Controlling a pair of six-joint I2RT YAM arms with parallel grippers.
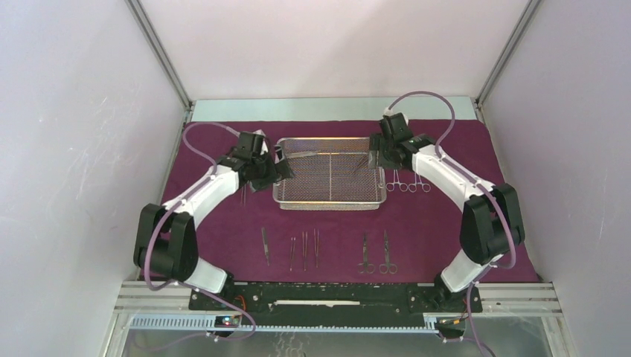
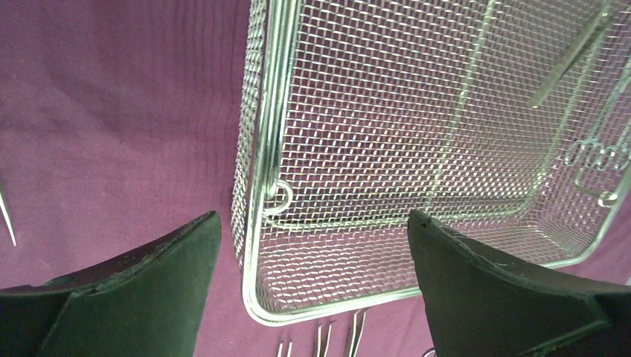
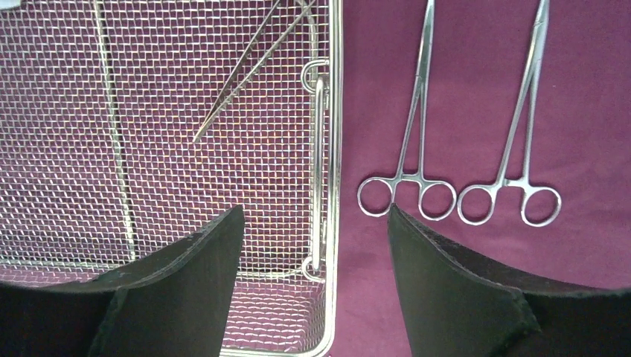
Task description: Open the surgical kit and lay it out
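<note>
The wire mesh tray [image 1: 330, 199] sits mid-cloth. It holds tweezers [image 3: 253, 72] at its right and a slim metal instrument [image 2: 565, 59] toward the back. Above the tray's left end, with its handle in view, hangs my open left gripper, nothing between its fingers. My open right gripper is over the right end and its folded handle [image 3: 318, 171], also empty. Two ring-handled clamps [image 3: 408, 177] lie outside to the right. In front lie a row of slim instruments [image 1: 304, 251] and two scissors [image 1: 386, 262].
The purple cloth [image 1: 223, 227] covers the table between white walls. A long thin instrument [image 2: 6, 204] lies left of the tray. The cloth is clear between the tray and the front row, and at the far right.
</note>
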